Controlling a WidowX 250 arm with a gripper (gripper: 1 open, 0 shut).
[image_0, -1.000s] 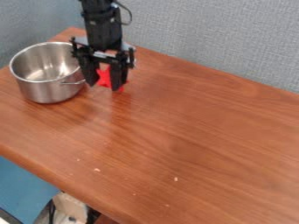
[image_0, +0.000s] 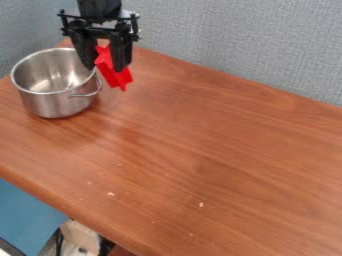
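Observation:
The black gripper (image_0: 99, 50) is at the upper left, just right of and above the steel pot (image_0: 43, 98), holding a red object (image_0: 116, 74) that hangs tilted between and below its dark fingers. The red object is partly hidden by the gripper. The pot stands on the wooden table with a wire handle on its right side; its inside looks empty where visible.
The wooden table (image_0: 214, 160) is clear across the middle and right. A grey textured wall stands behind it. A blue surface (image_0: 20, 215) and some clutter lie below the table's edge at the lower left.
The gripper has risen and moved left toward the pot, and the red object has been lifted with it, now showing more below the fingers.

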